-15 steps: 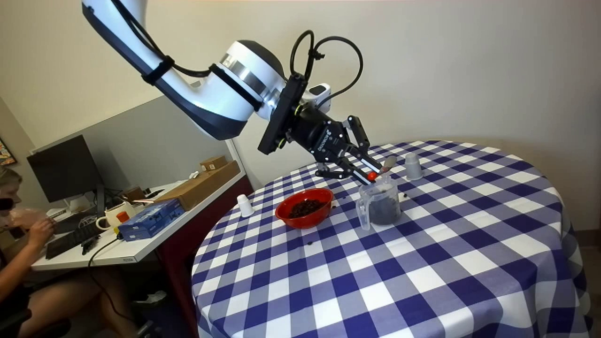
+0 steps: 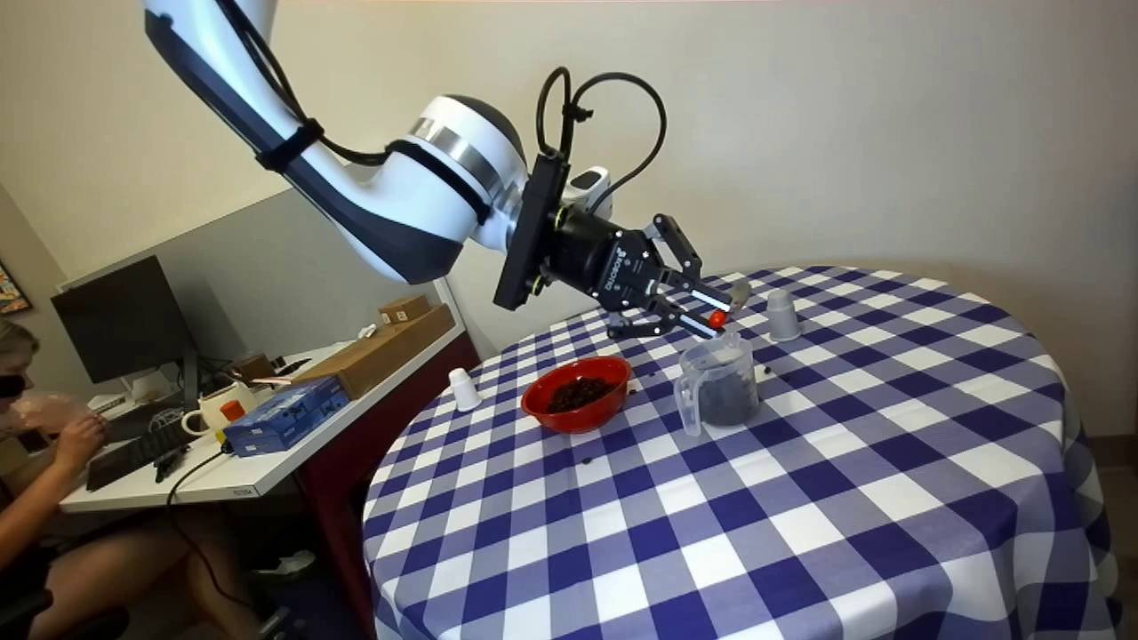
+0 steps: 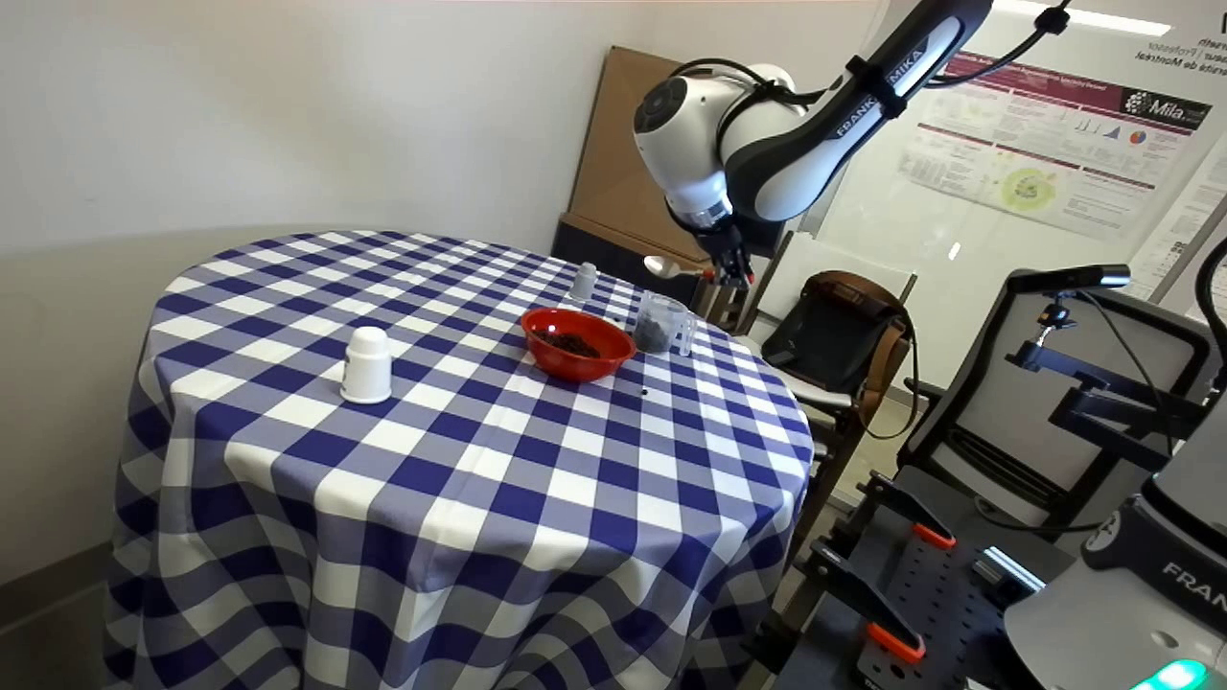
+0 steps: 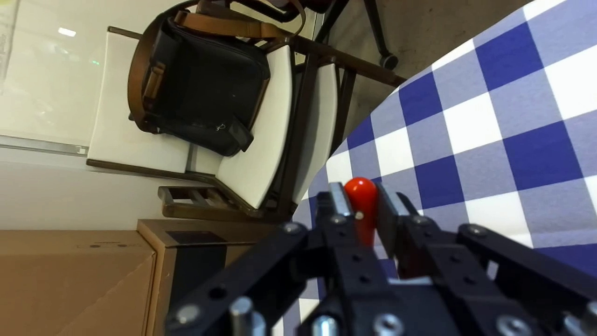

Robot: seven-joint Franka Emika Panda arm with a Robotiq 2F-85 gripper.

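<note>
My gripper (image 2: 709, 314) is shut on a spoon with a red handle (image 4: 362, 202); the handle's rounded end pokes out between the fingertips in the wrist view. The pale spoon bowl (image 3: 661, 266) extends to one side of the fingers in exterior view 2, and shows behind them in exterior view 1. Just below the gripper in exterior view 1 stands a clear measuring jug (image 2: 695, 375) with dark contents. Beside it, a red bowl (image 2: 536, 411) holds small dark pieces. What the spoon carries, if anything, is too small to tell.
A grey-white cup (image 2: 783, 316) stands upside down behind the jug, and a white one (image 3: 368, 366) sits far off across the table. Several dark crumbs dot the checked tablecloth (image 2: 736, 555). The table's front is clear. A chair with a black bag (image 4: 207, 89) lies beyond the edge.
In exterior view 1 the fingertips and spoon have risen slightly and shifted a little right, while the wrist has dipped and moved left. The jug and red bowl stand unmoved.
</note>
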